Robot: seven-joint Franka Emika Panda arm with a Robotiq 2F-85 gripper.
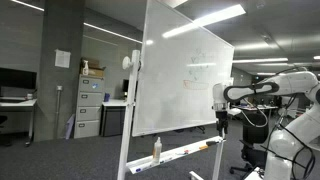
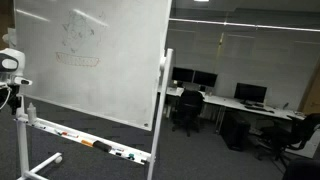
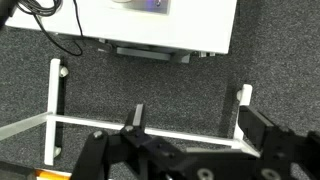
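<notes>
A large whiteboard (image 1: 180, 75) on a white wheeled frame stands before the arm, with faint reddish marks on it; the second exterior view shows the drawing (image 2: 78, 60) in its upper part. Along its lower edge runs a tray (image 2: 75, 133) carrying a white bottle (image 1: 157, 150), a dark eraser (image 2: 101, 146) and several markers. My gripper is open in the wrist view, pointing down over the carpet, nothing between its fingers. In the first exterior view the gripper (image 1: 222, 128) hangs by the board's right edge, near the tray's end.
White legs of the stand (image 3: 55, 110) lie below the gripper on dark carpet. A white tabletop (image 3: 180, 30) with a black cable is at the top of the wrist view. Desks with monitors (image 2: 195, 76) and office chairs (image 2: 187, 110) stand farther back.
</notes>
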